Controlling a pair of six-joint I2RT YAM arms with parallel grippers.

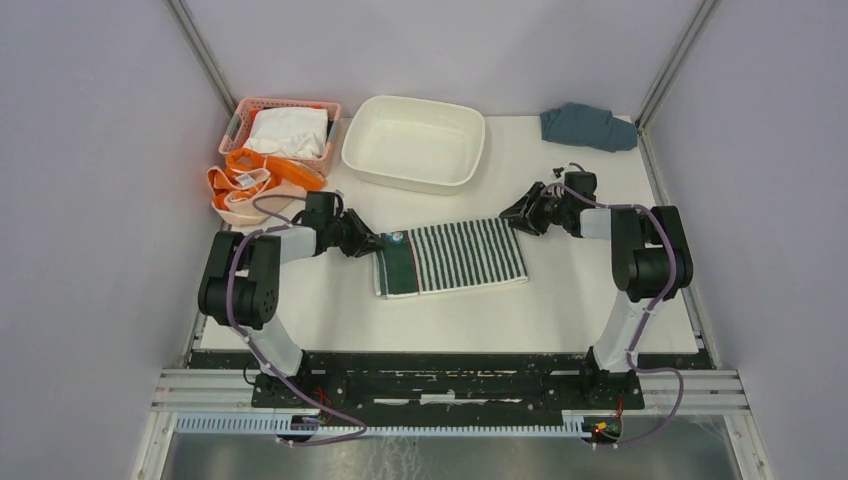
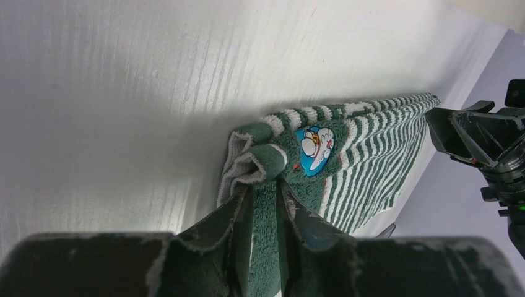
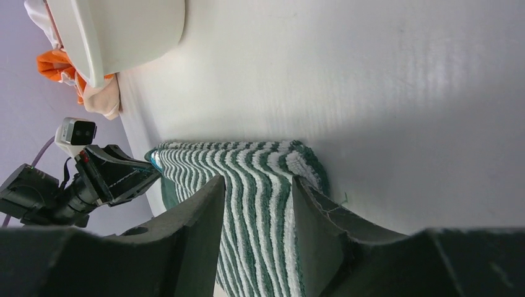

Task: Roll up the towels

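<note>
A green and white striped towel (image 1: 460, 256) lies folded in a flat rectangle at mid table, its plain green end to the left. At its far left corner is my left gripper, its fingers part open on either side of the bunched edge. A small cartoon patch (image 2: 316, 150) shows beside that fold. Over the far right corner stands my right gripper, fingers part open more widely, with striped cloth seen between the fingers. Whether either pair of fingers presses on the towel is hard to see.
Behind the towel stands an empty white bin (image 1: 414, 145). A pink basket (image 1: 333, 160) with white cloth is at the back left, an orange and peach cloth (image 1: 250, 190) before it. A folded dark blue cloth (image 1: 588, 127) lies back right. The front strip of table is clear.
</note>
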